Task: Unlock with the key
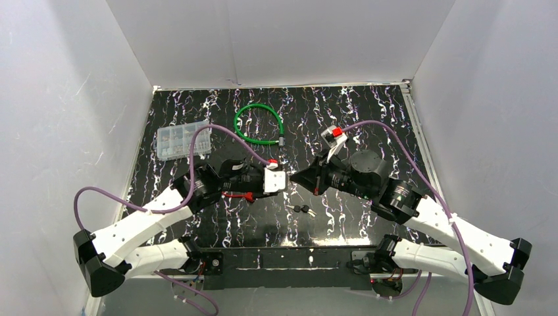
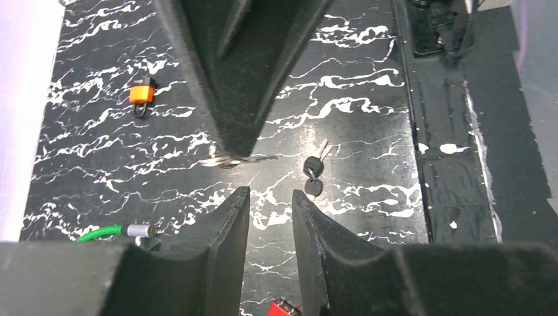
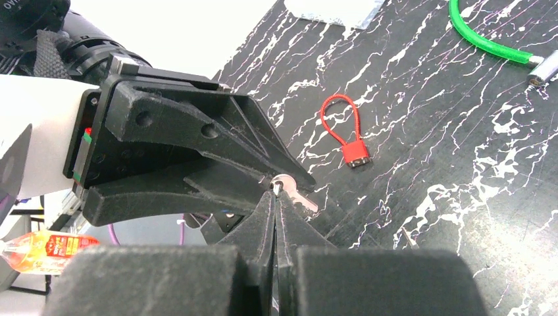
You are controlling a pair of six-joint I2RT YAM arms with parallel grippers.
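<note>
Small silver keys point(image 3: 303, 201) are pinched at the tips of my right gripper, which is shut on them and tilts down. My left gripper is part open, a gap between its fingertips, with nothing gripped there. In the left wrist view the held keys appear just beyond the left fingertips, slightly left of the gap; whether they touch is unclear. A red padlock point(image 3: 356, 152) with a red looped shackle lies on the table. An orange padlock point(image 2: 141, 93) and the end of a green cable lock point(image 2: 102, 232) lie apart from the grippers.
Another pair of black-headed keys point(image 2: 313, 166) lies on the dark marbled table near the front. A clear compartment box point(image 1: 172, 141) stands at the back left. Walls enclose the sides and back; the table's right half is mostly free.
</note>
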